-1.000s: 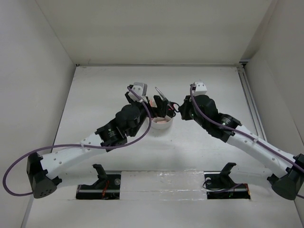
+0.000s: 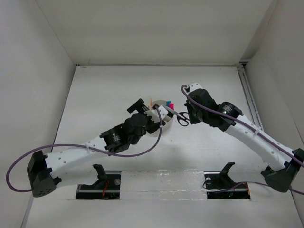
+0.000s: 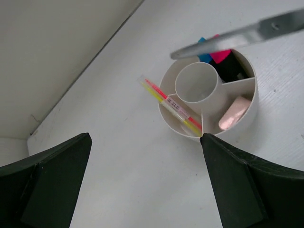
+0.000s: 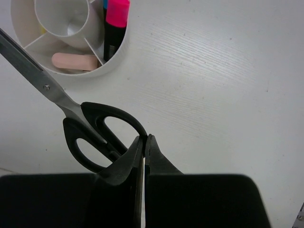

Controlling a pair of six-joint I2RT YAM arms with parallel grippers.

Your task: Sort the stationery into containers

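Black-handled scissors [image 4: 71, 110] hang in the air by one handle loop, which my right gripper is shut on at its fingertips. Their blades [image 3: 232, 39] stretch over the near side of the white divided holder [image 3: 251, 114]. Pink and yellow sticks [image 3: 172, 107] lean out of one compartment, and a pink eraser [image 3: 234, 113] lies in another. Black markers with pink [image 4: 117, 13] and blue [image 3: 203, 56] caps share a further one. The round middle cup [image 3: 194, 85] looks empty. Wide open, my left gripper is beside the holder with nothing between its fingers.
The white table [image 2: 102, 95] is bare around the holder. In the top view, the left arm [image 2: 114, 135] partly covers the holder, and the scissors lie between both arms. Walls close off the back and sides.
The left gripper has backed away from the scissors and turned beside the holder. In the right gripper, the scissors have swung so their blades lie lower, and that arm has shifted slightly.
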